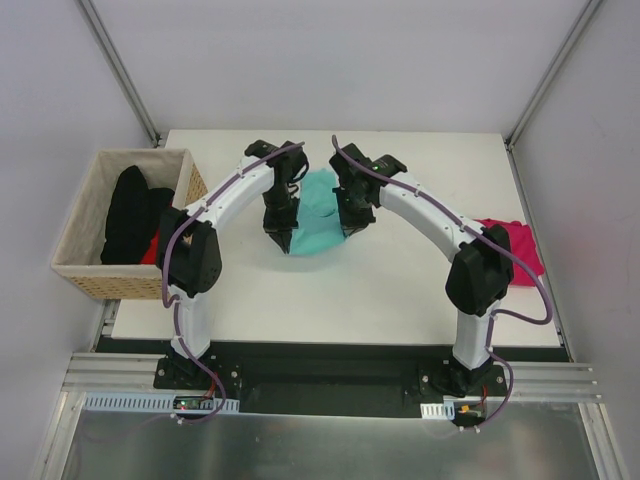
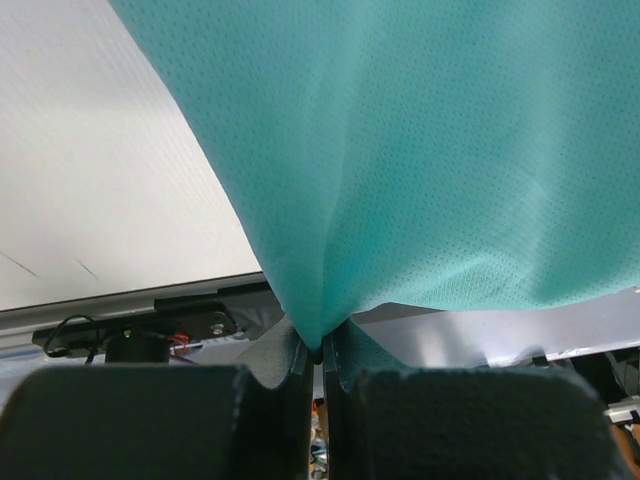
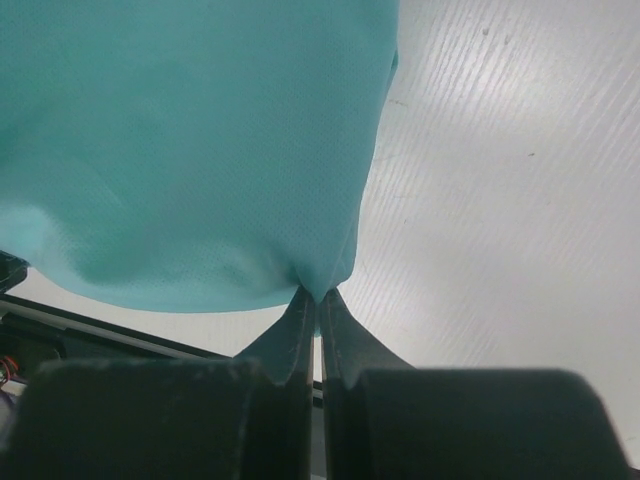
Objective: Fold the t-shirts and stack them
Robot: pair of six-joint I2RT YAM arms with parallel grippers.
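A teal t-shirt [image 1: 318,234] hangs between my two grippers at the middle of the table. My left gripper is shut on one corner of it, the cloth gathered to a point at the fingertips. At the opposite corner, my right gripper is shut on the cloth too. The shirt's near edge sags in a shallow curve between them. Part of the shirt farther back is hidden by the arms in the top view. A pink-red t-shirt [image 1: 521,252] lies in a flat folded shape at the table's right edge.
A wicker basket [image 1: 118,282] with a pale lining stands at the left, holding black cloth [image 1: 128,215] and some red cloth. The white table [image 1: 400,300] is bare in front and at the back right.
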